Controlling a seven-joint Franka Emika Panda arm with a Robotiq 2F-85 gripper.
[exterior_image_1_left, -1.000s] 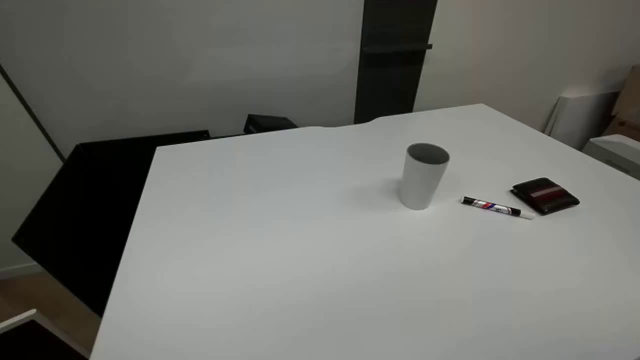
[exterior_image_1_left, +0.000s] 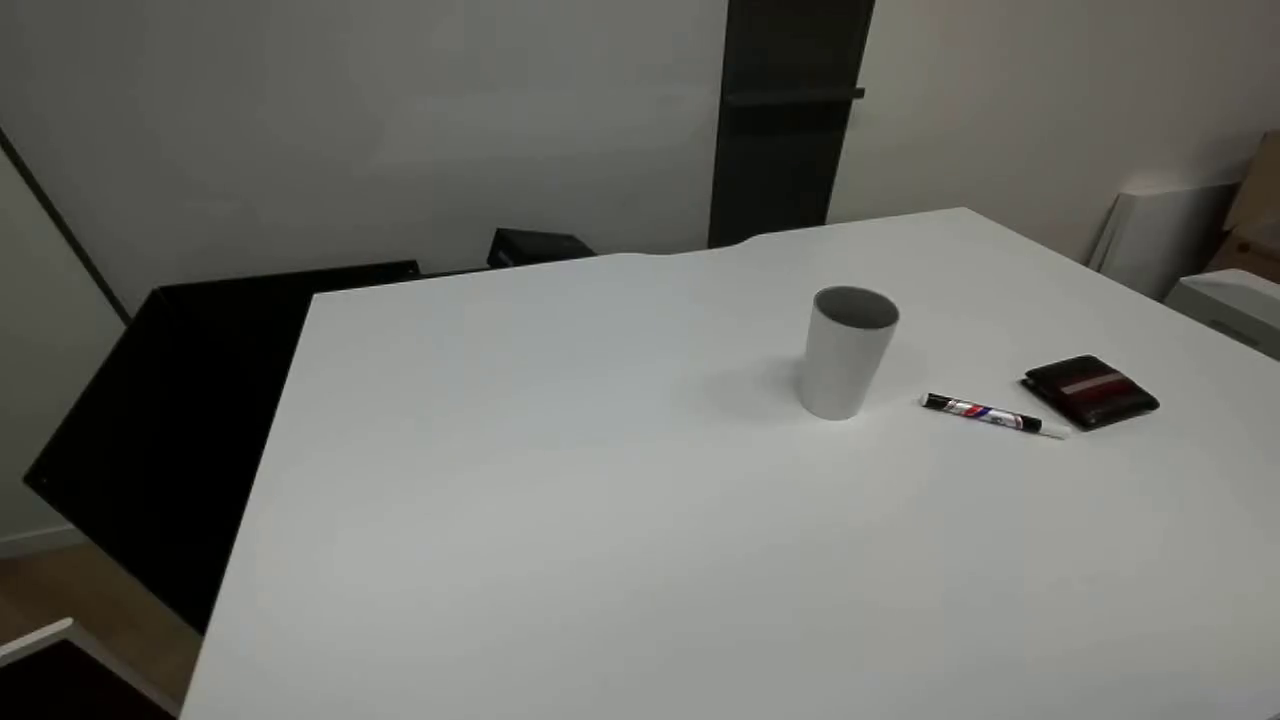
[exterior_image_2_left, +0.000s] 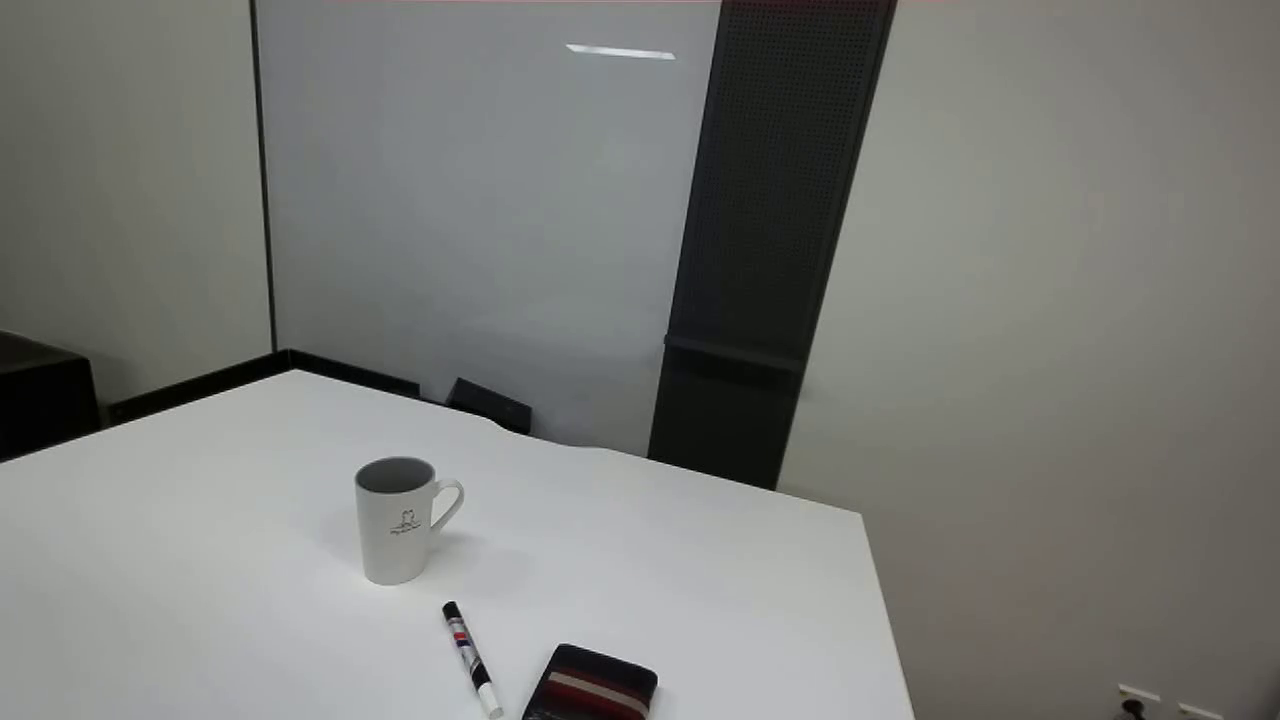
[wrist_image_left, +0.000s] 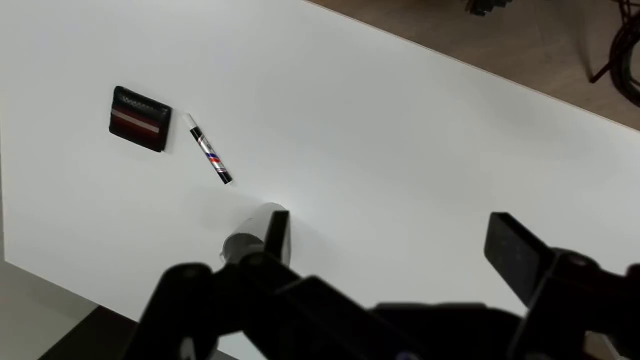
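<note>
A white mug (exterior_image_1_left: 840, 366) stands upright on the white table; its handle (exterior_image_2_left: 447, 504) shows in exterior view 2. Beside it lies a marker (exterior_image_1_left: 984, 413) with black, silver and white sections. A dark wallet (exterior_image_1_left: 1092, 391) with a red and pale stripe rests close to the marker's white end. In the wrist view my gripper is open, its fingers far apart with only bare table seen between them. The left finger (wrist_image_left: 277, 234) covers part of the mug (wrist_image_left: 259, 221); the marker (wrist_image_left: 210, 153) and wallet (wrist_image_left: 140, 119) appear further up and left. Neither exterior view includes the gripper.
The table top (exterior_image_1_left: 516, 480) is clear across its left and front areas. A black panel (exterior_image_1_left: 180, 420) stands beyond the left edge, and a small black box (exterior_image_1_left: 537, 246) sits behind the back edge. Cables (wrist_image_left: 627, 60) lie on the floor beyond the table edge.
</note>
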